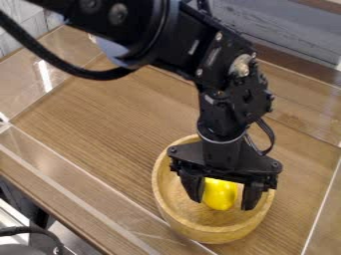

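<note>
My black gripper reaches down from the top into a round tan bowl in the lower right of the camera view. Its fingers are apart, one at each side of a yellow object in the bowl. Whether they touch it I cannot tell. The gripper's body hides the back part of the bowl and some of the yellow object.
A wooden surface spreads around the bowl, clear on the left. A raised edge runs along the back right, and a rail or edge along the left. A black cable lies at the lower left.
</note>
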